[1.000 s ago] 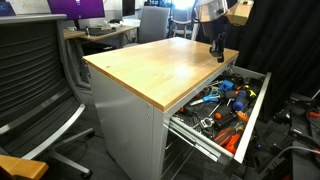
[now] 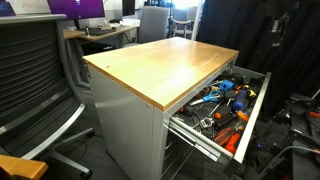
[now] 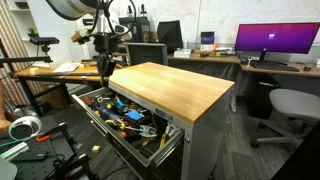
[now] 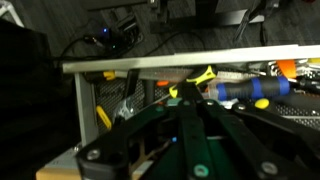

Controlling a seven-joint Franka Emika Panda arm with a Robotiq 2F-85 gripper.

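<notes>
An open metal drawer [image 2: 252, 118] full of mixed hand tools [image 2: 222, 112] stands out from a cabinet with a wooden top [image 2: 165, 66]. In exterior view 2 my gripper [image 3: 106, 66] hangs above the drawer's far end, clear of the tools. Against the dark curtain in exterior view 1 the gripper is hard to make out. From the wrist, its dark fingers look shut, with nothing visible between them. Below them lie a yellow-ended tool [image 4: 193, 80] and a blue-handled screwdriver [image 4: 250, 88] inside the drawer's white front edge [image 4: 190, 59].
An office chair [image 2: 42, 88] stands left of the cabinet in exterior view 1. Desks with a monitor [image 3: 276, 37] are behind it. The wooden top is bare. Cables [image 4: 185, 38] and dark floor show beyond the drawer front.
From over the wooden top's edge, my arm has swung right in exterior view 1, rising on the way, and is now before the dark curtain. The drawer and tools look unchanged.
</notes>
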